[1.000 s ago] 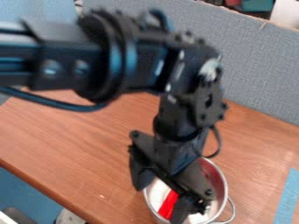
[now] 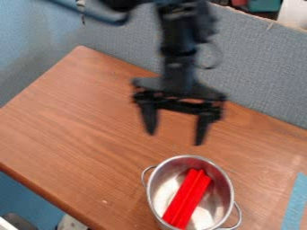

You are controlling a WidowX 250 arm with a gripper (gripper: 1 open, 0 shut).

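Observation:
The black gripper [image 2: 175, 120] hangs open over the back middle of the wooden table, its fingers pointing down, nothing visible between them; it is somewhat blurred. A steel pot [image 2: 166, 174] with two handles stands at the front right, below and apart from the gripper. Red bar-like objects [image 2: 188, 195] lie lengthwise inside it.
The left part of the table [image 2: 78, 112] is clear. A grey padded wall [image 2: 258, 76] runs along the back. A light blue strip [image 2: 295, 202] lies at the right edge. Some small items sit beyond the table's lower left corner.
The arm has moved back and up, away from the pot toward the rear of the table, uncovering the pot. The red objects are still inside it.

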